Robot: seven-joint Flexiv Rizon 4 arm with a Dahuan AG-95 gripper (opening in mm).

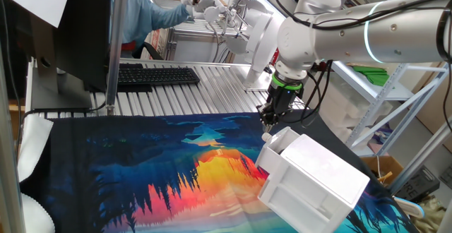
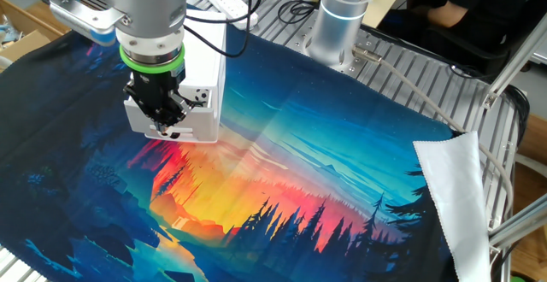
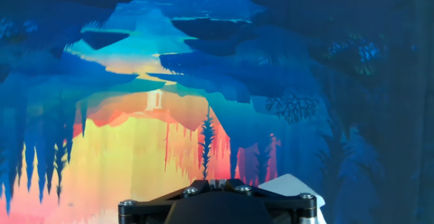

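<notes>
A white box-like cabinet (image 1: 326, 164) stands on the printed cloth, and its small drawer (image 1: 272, 158) juts out on the side facing the middle of the cloth. A round white knob (image 1: 266, 138) sits at the drawer's front. Right above that knob are the tips of my gripper (image 1: 268, 126), pointing down; contact cannot be made out. In exterior view 2 the gripper (image 2: 168, 132) hides part of the cabinet (image 2: 205, 121). The wrist view shows the gripper with its fingertips together, nothing visible between them, and a white corner (image 3: 291, 184) beside it.
The colourful landscape cloth (image 1: 141, 169) is otherwise bare, leaving wide free room. Behind it lie a black keyboard (image 1: 159, 75) and a monitor at the left. A white cloth piece (image 2: 453, 184) lies by the table edge. A power strip (image 2: 226, 0) is behind the cabinet.
</notes>
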